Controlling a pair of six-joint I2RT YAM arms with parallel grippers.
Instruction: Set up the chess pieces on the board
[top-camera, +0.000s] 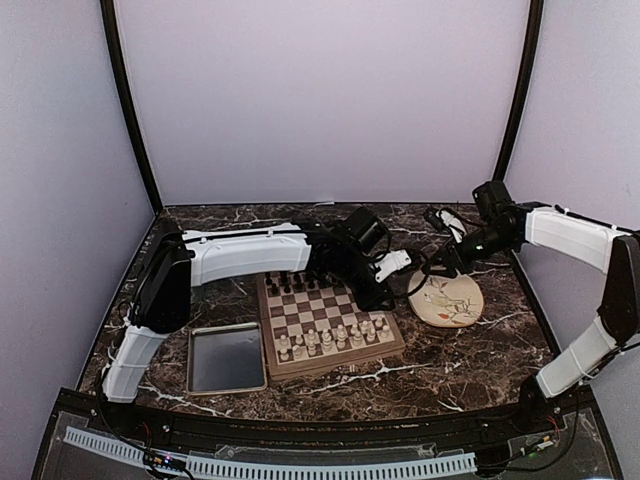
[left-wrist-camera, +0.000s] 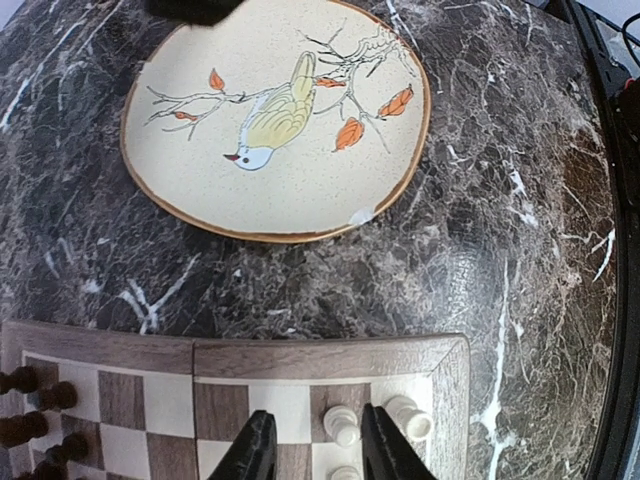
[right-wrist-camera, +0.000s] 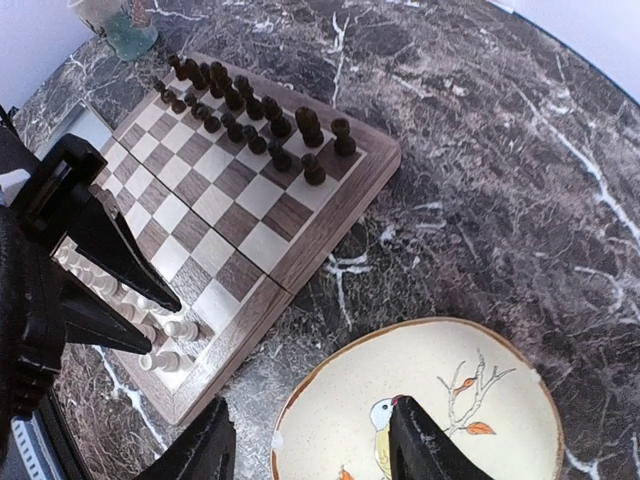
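The chess board (right-wrist-camera: 262, 322) has dark pieces (right-wrist-camera: 272, 115) along its far side and white pieces (top-camera: 327, 342) along its near side. At the near right corner, a white pawn (left-wrist-camera: 342, 426) stands on a dark square beside a white corner piece (left-wrist-camera: 411, 418). My left gripper is above that pawn, its fingers (left-wrist-camera: 255, 450) spread and holding nothing. Over the plate, my right gripper hangs open with an empty gap. In the top view the left arm hides part of the board.
A cream plate (left-wrist-camera: 290, 205) with a bird painting, bare of pieces, lies right of the board. To the left is an empty grey tray (top-camera: 226, 360). The marble table (top-camera: 470, 365) is clear at the front right.
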